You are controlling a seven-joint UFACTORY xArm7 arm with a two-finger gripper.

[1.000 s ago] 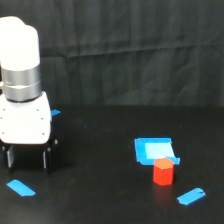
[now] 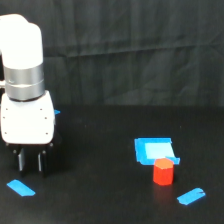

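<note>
My white and grey gripper (image 2: 31, 162) points straight down at the far left of the camera view. Its two dark fingers stand part way apart, and nothing shows between them, though the black background makes the gap hard to read. To the right, an orange-red block (image 2: 163, 172) stands on the black table. It is just in front of a blue-edged piece with a white middle (image 2: 155, 150) and covers a little of its lower edge. My gripper is well to the left of both.
A blue strip (image 2: 20, 188) lies near the front left, just below my fingertips in the picture. Another blue strip (image 2: 191, 197) lies at the front right. A bit of blue (image 2: 57, 112) shows behind the gripper. The middle of the table is clear.
My gripper's fingers have come closer together, and the arm has shifted slightly to the right. The block and the blue pieces have stayed in place.
</note>
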